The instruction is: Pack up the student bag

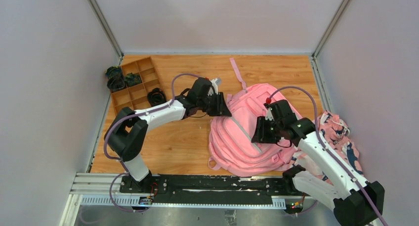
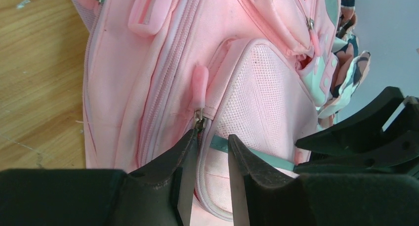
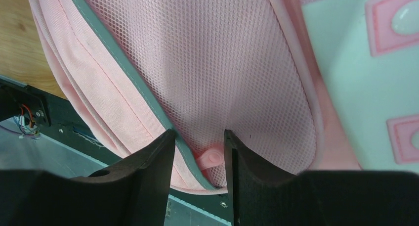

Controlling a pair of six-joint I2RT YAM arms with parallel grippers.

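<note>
A pink backpack (image 1: pixel 237 159) lies on the wooden table, its front pocket crossed by a grey-green strip (image 3: pixel 138 82). At the strip's upper end is my left gripper (image 1: pixel 230 115), its fingers partly open around the pocket's edge. A pink zipper pull with a metal link (image 2: pixel 199 87) lies just past those fingertips in the left wrist view. Over the strip's lower end stands my right gripper (image 1: pixel 254 141), also partly open. Between its fingers in the right wrist view shows a pink pull tab (image 3: pixel 211 158), with the strip beside one fingertip; whether they touch cannot be told.
A wooden compartment tray (image 1: pixel 133 95) with dark coiled items stands at the back left. Patterned cloth (image 1: pixel 341 137) lies right of the backpack, partly under the right arm. Bare table (image 1: pixel 178 147) shows left of the backpack.
</note>
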